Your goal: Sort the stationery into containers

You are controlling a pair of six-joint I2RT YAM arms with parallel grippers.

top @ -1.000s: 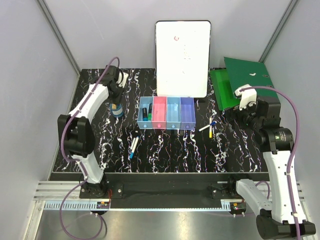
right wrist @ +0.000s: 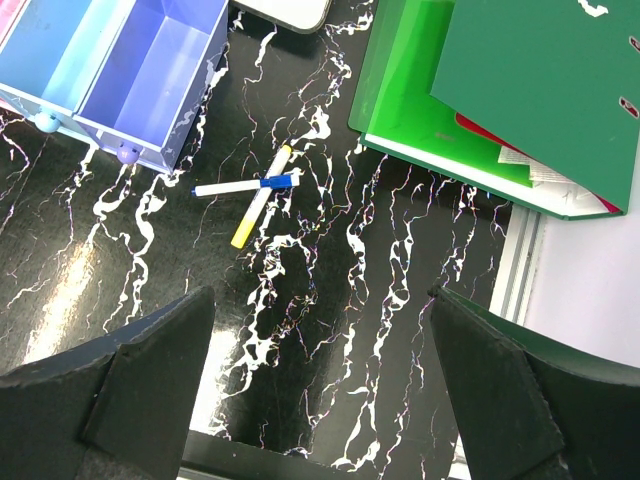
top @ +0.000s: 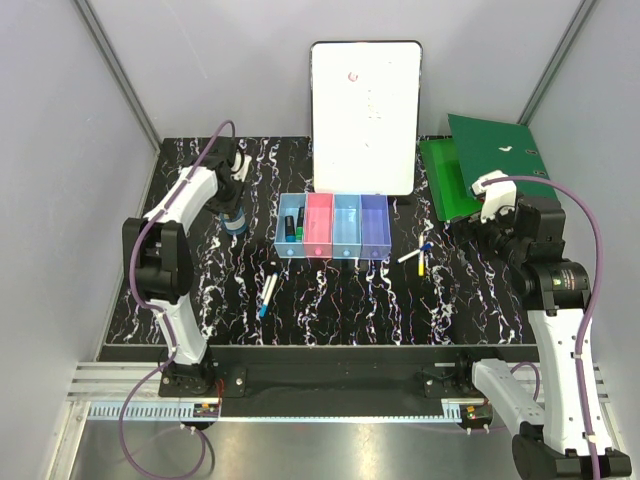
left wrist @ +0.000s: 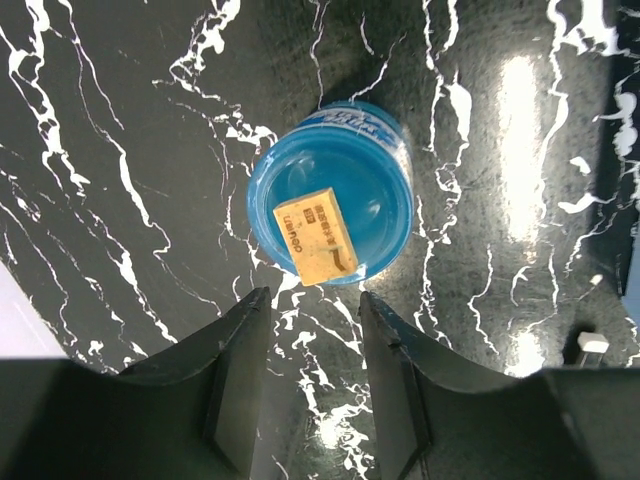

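A round tub with a blue lid (left wrist: 378, 205) stands on the dark table, and a small tan block with printing (left wrist: 315, 236) lies tilted on the lid. Just short of the block, my left gripper is open with nothing between its fingers. In the top view that gripper partly covers the tub (top: 235, 223). My right gripper hangs open and empty at the right side. Beyond it lie a white marker with a blue cap (right wrist: 247, 186) and a yellow marker (right wrist: 262, 197), crossed. More markers (top: 268, 294) rest left of centre.
A divided organizer has blue, pink (top: 318, 222), light blue and purple (top: 375, 222) compartments; dark and green items (top: 290, 229) sit in its leftmost one. A whiteboard (top: 365, 120) leans behind. An open green binder (top: 443, 180) stands back right. The table's front middle is bare.
My left gripper has come slightly toward the front and now covers more of the tub; its arm has shifted slightly right. The right arm and the table items look unchanged.
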